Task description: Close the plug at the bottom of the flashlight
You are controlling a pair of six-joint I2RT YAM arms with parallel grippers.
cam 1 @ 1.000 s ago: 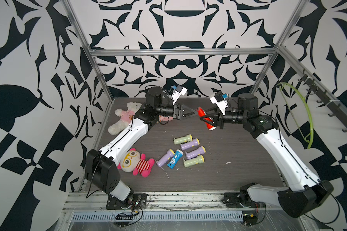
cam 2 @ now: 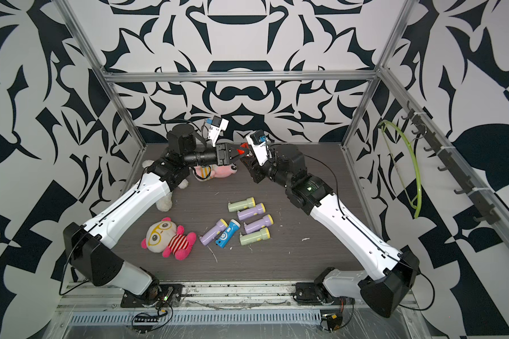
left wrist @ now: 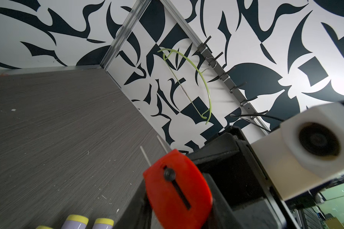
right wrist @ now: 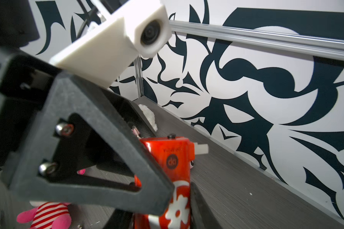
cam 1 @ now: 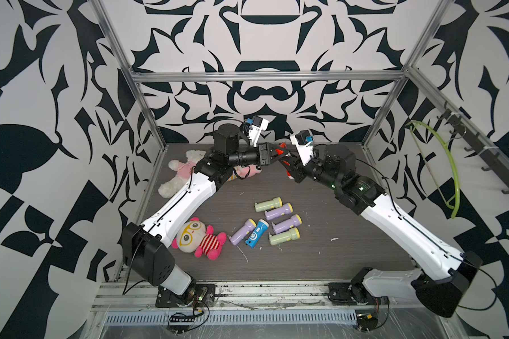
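A red flashlight (right wrist: 172,164) with a white flower print stands raised above the table between both grippers. Its plug (right wrist: 201,148) sticks out sideways near the top end in the right wrist view; in the left wrist view two thin metal prongs (left wrist: 145,155) show beyond that red end (left wrist: 179,190), which bears a black slider in a slot. My right gripper (cam 1: 285,160) is shut on the flashlight's body. My left gripper is shut on its end, and one of its fingers (right wrist: 84,145) covers part of the body in the right wrist view.
Several purple and green flashlights (cam 1: 285,236) and a blue one (cam 1: 257,233) lie mid-table. A striped pink doll (cam 1: 200,240) lies at front left, a white plush (cam 1: 175,179) farther back. The table's right side is clear.
A second ago the grippers were apart, with the flashlight in the right one. The right arm has moved left and back with it, bringing its end between the left gripper's fingers, now shut.
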